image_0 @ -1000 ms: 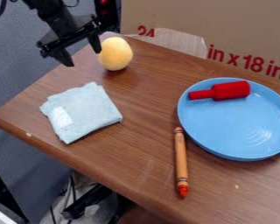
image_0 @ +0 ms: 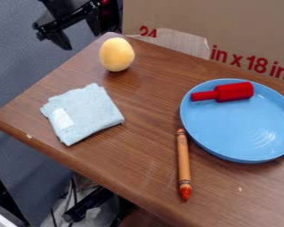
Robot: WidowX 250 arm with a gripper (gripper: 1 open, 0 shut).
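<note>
My gripper (image_0: 79, 38) is at the top left with its fingers spread open, above and left of a yellow egg-shaped object (image_0: 117, 54) near the back of the table. A folded light blue cloth (image_0: 82, 113) lies on the left. A blue plate (image_0: 237, 133) on the right holds a red cylinder with a narrow handle (image_0: 232, 91). An orange crayon (image_0: 184, 167) with a red tip lies left of the plate.
The wooden table (image_0: 127, 168) has free room in its middle and front. A cardboard box (image_0: 216, 27) stands along the back, with a pale flap behind the yellow object.
My gripper has moved up and a little to the left, away from the table. The objects on the table have not visibly moved.
</note>
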